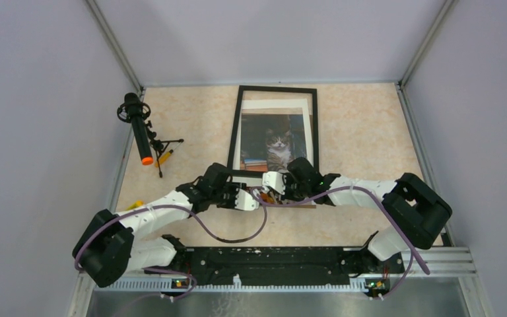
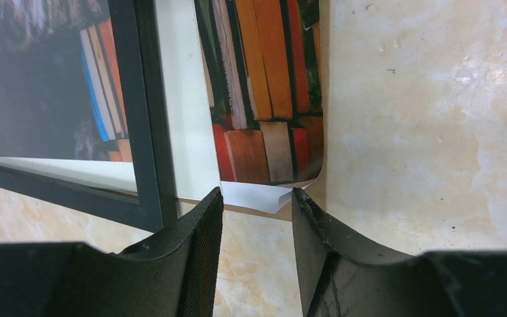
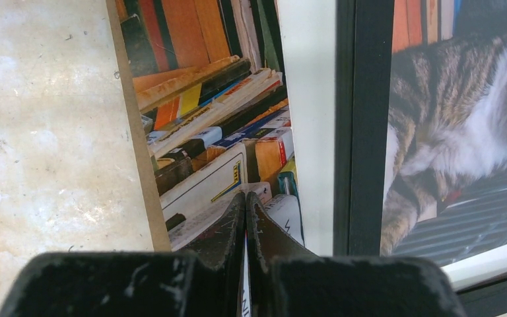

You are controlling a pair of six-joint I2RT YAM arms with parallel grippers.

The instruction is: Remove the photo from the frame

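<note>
The black frame (image 1: 232, 125) lies on the table around a cat photo (image 1: 267, 142). Below it, a print of books (image 2: 267, 66) with a white margin sticks out on a brown backing. In the left wrist view, its corner (image 2: 254, 195) is curled, right at the tips of my left gripper, whose fingers stand apart; nothing is clearly clamped between them. My right gripper is shut, its tips over the books print beside the frame's edge, with nothing visible between its fingers.
A black stand (image 1: 142, 139) with an orange-tipped tube and a yellow-handled tool (image 1: 166, 155) are at the left. Another yellow item (image 1: 134, 205) lies behind the left arm. The table's right side is clear.
</note>
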